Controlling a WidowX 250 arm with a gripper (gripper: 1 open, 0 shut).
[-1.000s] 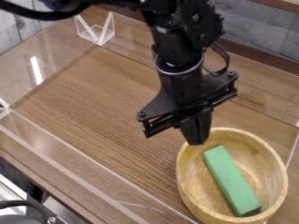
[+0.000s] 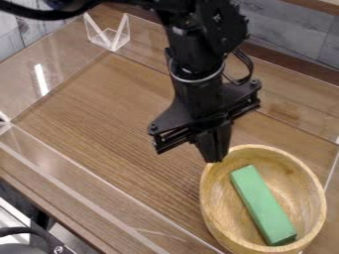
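Note:
My black gripper (image 2: 212, 149) hangs at the centre, fingers pointing down, shut, with nothing visible between them. Its fingertips are just above and behind the left part of the rim of a pale yellow bowl (image 2: 312, 198) at the lower right. A green rectangular block (image 2: 263, 204) lies inside the bowl.
The wooden table (image 2: 93, 129) is mostly clear to the left of the arm. A clear plastic stand (image 2: 109, 30) is at the back left. A ledge runs along the back, and a black cable (image 2: 19, 232) shows at the lower left.
My gripper has shifted slightly to the left over the last second. The bowl and green block have not moved.

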